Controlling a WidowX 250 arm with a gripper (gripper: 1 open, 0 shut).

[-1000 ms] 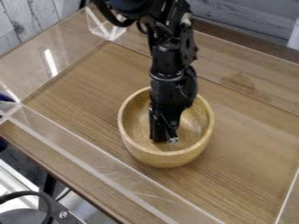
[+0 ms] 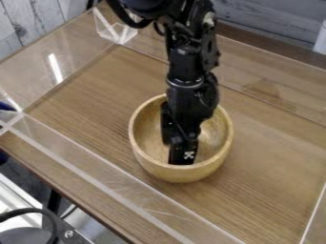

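A tan bowl (image 2: 173, 171) sits on the wooden table. The black robot gripper (image 2: 182, 143) reaches down from the top of the view into the bowl, its lower end low inside it. The gripper's dark parts hide much of the bowl's inside, and whether anything lies between its fingers cannot be made out.
The wooden tabletop (image 2: 90, 95) is clear to the left and right of the bowl. Clear strips run along the table's left and near edges. Dark equipment (image 2: 26, 229) with cables stands at the lower left, off the tabletop.
The arm and gripper have shifted slightly inside the bowl, and the gripper's lower end now sits a little differently. The bowl stays about where it was.
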